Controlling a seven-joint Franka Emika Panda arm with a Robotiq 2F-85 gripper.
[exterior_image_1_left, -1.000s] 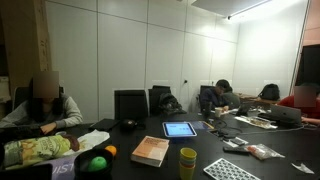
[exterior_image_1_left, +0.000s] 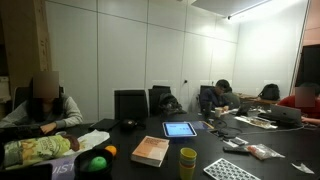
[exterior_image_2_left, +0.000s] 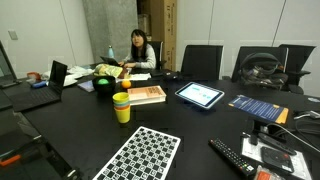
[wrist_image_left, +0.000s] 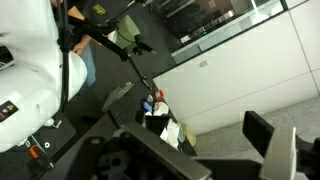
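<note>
My gripper shows only in the wrist view, at the lower edge, its dark fingers (wrist_image_left: 150, 155) standing wide apart. Open air and the pale wall lie between them, so it holds nothing. Neither exterior view has the gripper in it. On the black table a stack of yellow and orange cups (exterior_image_2_left: 122, 108) stands upright. Behind it lies a thick book (exterior_image_2_left: 146, 95) with an orange and white cover. An orange ball (exterior_image_1_left: 111, 150) sits beside a black bowl (exterior_image_1_left: 92, 160). A tablet (exterior_image_2_left: 200, 95) with a lit blue screen stands propped up at a tilt farther right.
A checkered calibration board (exterior_image_2_left: 140, 156) lies near the front. To the right are a black remote control (exterior_image_2_left: 232, 157), cables and a clear packet (exterior_image_1_left: 263, 152). A green and yellow bag (exterior_image_1_left: 35, 149) rests at the left. People sit around the table; its middle has bare room.
</note>
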